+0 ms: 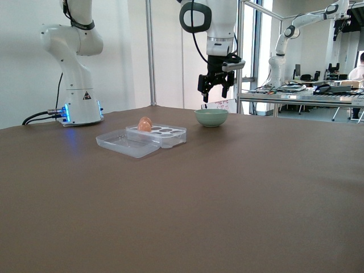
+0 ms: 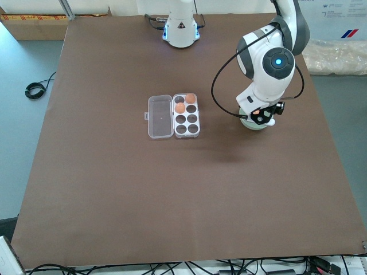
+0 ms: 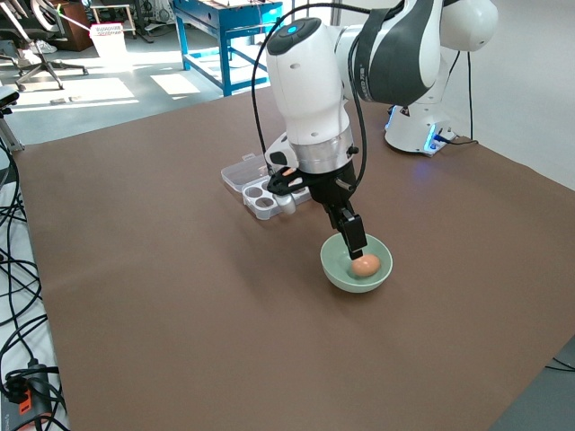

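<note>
My gripper hangs over the pale green bowl, pointing down. A brown egg lies in that bowl, just below and beside the fingertips. I cannot tell how far apart the fingers are. To the left sits a clear egg box with its lid laid open and a white holed insert; two eggs stand in it, the other visible holes empty.
The brown table is clear across its front and middle. My own white arm's base stands at the back with cables. Loose cables run along the outside of the front edge.
</note>
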